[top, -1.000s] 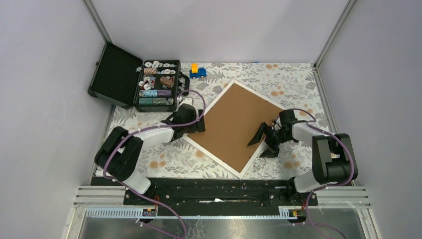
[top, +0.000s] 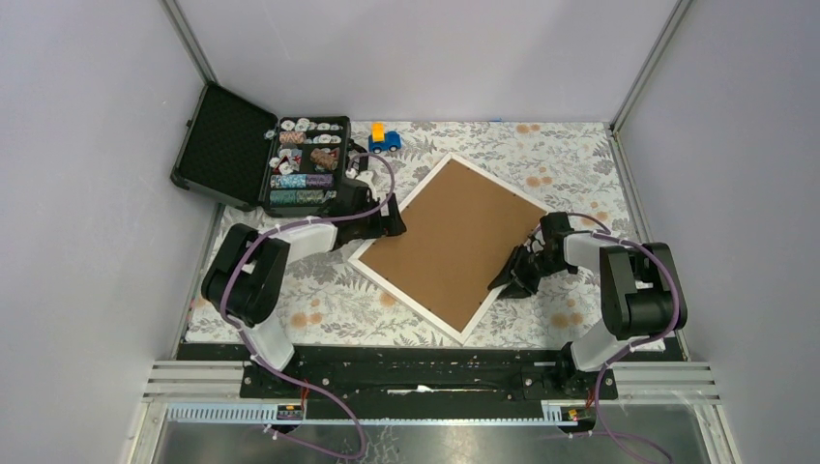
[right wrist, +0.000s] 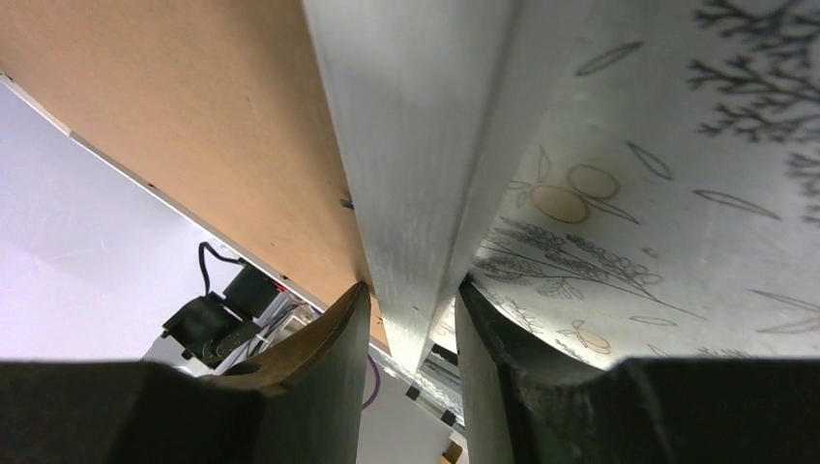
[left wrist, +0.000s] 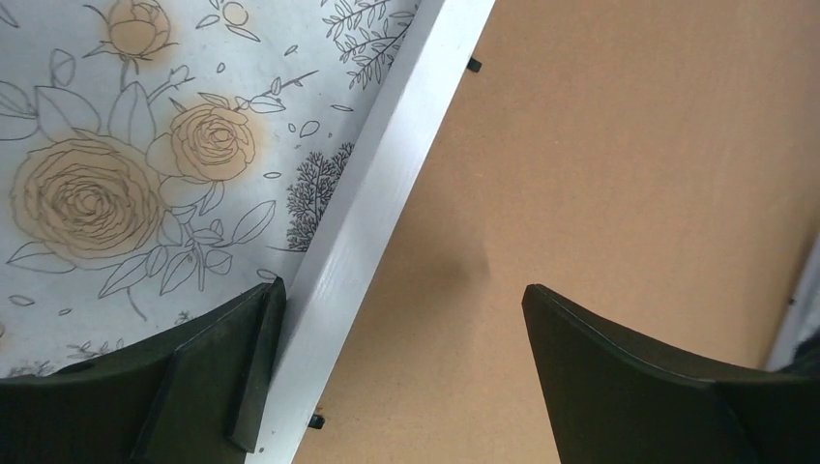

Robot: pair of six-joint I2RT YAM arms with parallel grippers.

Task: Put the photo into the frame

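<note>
A large white-edged frame [top: 405, 301] with a brown backing board [top: 459, 232] lies diagonally on the table. My left gripper is open astride its left rim [left wrist: 377, 184]; the outer finger [left wrist: 218, 377] meets the rim, while the other finger [left wrist: 629, 387] stands over the board with a wide gap. At the lower right side, my right gripper has its fingers close on both sides of the white rim [right wrist: 406, 193]. Whether they grip it firmly is hard to tell. No photo can be made out.
An open black case [top: 224, 150] of rolls and spools stands at the back left. Beside it is a small blue and yellow toy truck [top: 384, 141]. Patterned table covering [top: 571, 164] lies free at the back right.
My left gripper has shifted toward the back along the rim. The right gripper's fingers have narrowed around the rim. The frame has slid slightly to the left.
</note>
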